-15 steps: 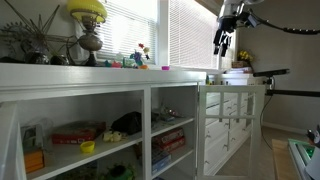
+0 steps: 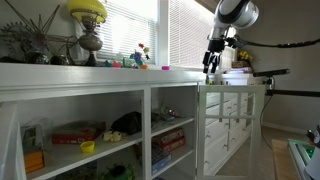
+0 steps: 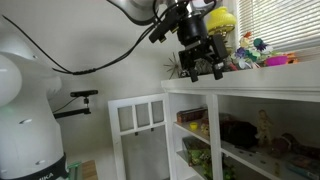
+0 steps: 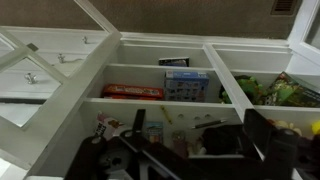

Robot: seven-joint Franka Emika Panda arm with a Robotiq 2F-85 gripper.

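My gripper (image 3: 205,74) hangs fingers-down in exterior view 2, above the white shelf unit (image 3: 260,103), with a gap between its fingers. In exterior view 1 the gripper (image 2: 211,66) is near the far right end of the white countertop. From the wrist view, the gripper stands open, its two dark fingers wide apart. Between and beyond them show shelf compartments with a red box (image 4: 135,91), a blue box (image 4: 187,86) and a black item (image 4: 220,138). No object is visible between the fingers.
An open white-framed cabinet door (image 2: 225,105) stands below the arm. On the countertop are a brass lamp (image 2: 90,30), a colourful flower piece (image 2: 140,54) and a pink item (image 2: 167,67). A yellow cup (image 2: 88,146) sits on a shelf. Bare floor (image 4: 200,18) shows beyond the unit.
In exterior view 1 my gripper has come down and slightly left, closer to countertop height. Over the last second it has moved lower. The shelf contents look the same.
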